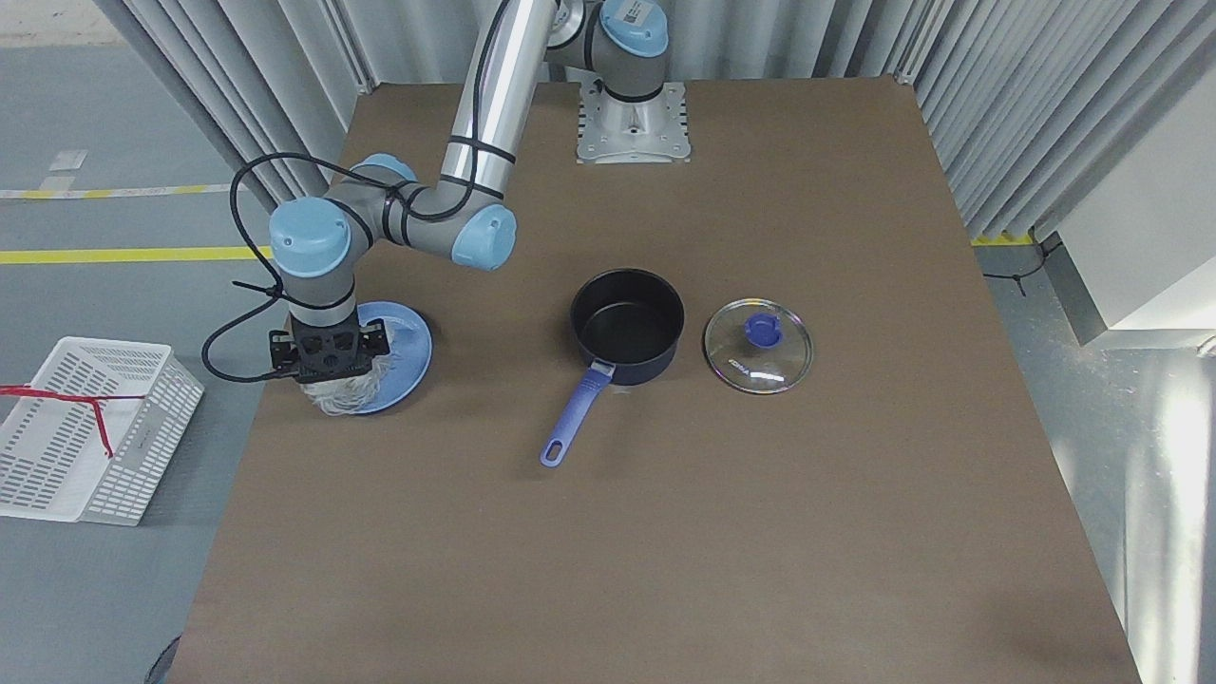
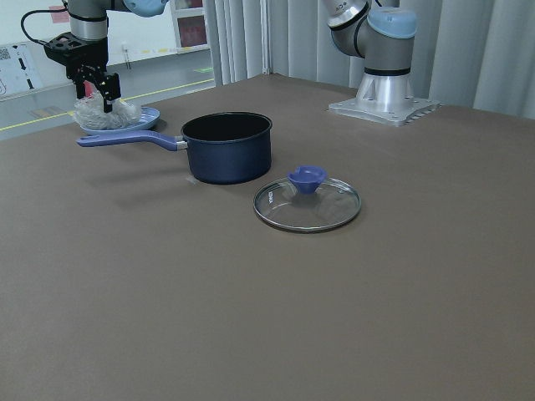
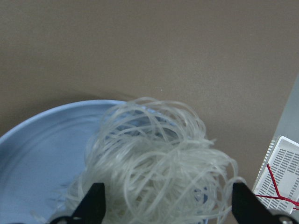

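A blue plate at the table's left holds a tangle of pale translucent noodles. My gripper is down over the noodles, its two black fingertips standing apart at either side of the tangle in the wrist view. A dark saucepan with a purple handle sits at mid-table, and its glass lid with a blue knob lies flat to the right of it.
The brown table is clear at the front and right. A white basket with red straps stands on the floor off the left edge. The arm's base is at the back.
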